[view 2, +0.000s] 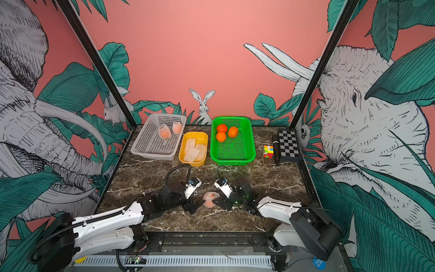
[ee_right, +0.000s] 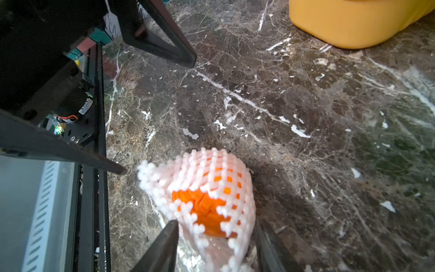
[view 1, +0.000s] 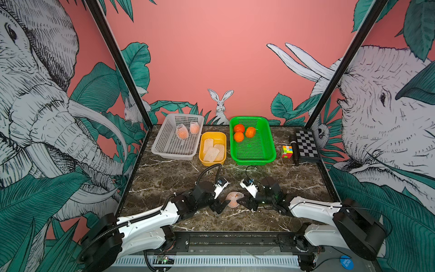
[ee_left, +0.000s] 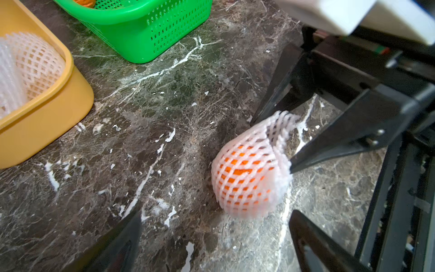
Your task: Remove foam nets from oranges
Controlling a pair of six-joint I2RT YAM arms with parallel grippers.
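Observation:
An orange in a pinkish-white foam net lies on the marble table between my two grippers. Through a torn or stretched opening in the net, bare orange peel shows in the right wrist view. My left gripper is open and empty, a short way back from the fruit. My right gripper stands part open, with the loose end of the net between its fingertips; whether they press on it cannot be told. In the green basket sit 3 bare oranges.
The yellow tray holds several removed nets. At the back left, a white basket contains 2 netted oranges. A colour cube and a checkered board stand at the right. Table between trays and arms is clear.

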